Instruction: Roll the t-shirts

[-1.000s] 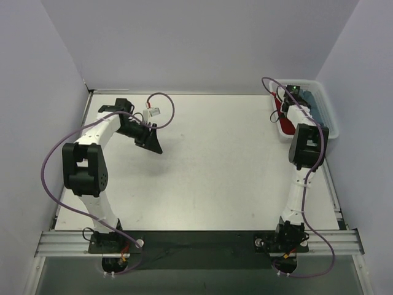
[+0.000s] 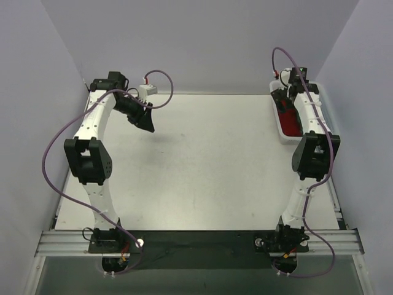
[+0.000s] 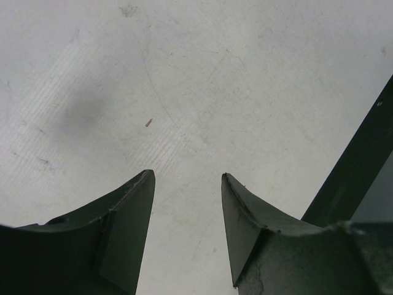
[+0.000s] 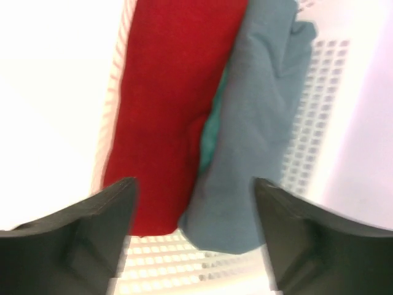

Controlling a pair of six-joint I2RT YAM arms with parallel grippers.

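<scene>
Folded shirts lie in a white basket (image 2: 280, 132) at the back right: a red shirt (image 4: 159, 104), a blue-grey one (image 4: 252, 117) and a strip of teal cloth (image 4: 210, 129) between them. My right gripper is open above these shirts, with none held. On the left, my left gripper stands open over bare white table, nothing between its fingers.
The white table (image 2: 196, 160) is clear in the middle. Grey walls border it at the back and both sides; a dark strip (image 2: 190, 239) runs along the front edge.
My right arm has risen from down inside the basket to above it. My left gripper has moved up and toward the back left.
</scene>
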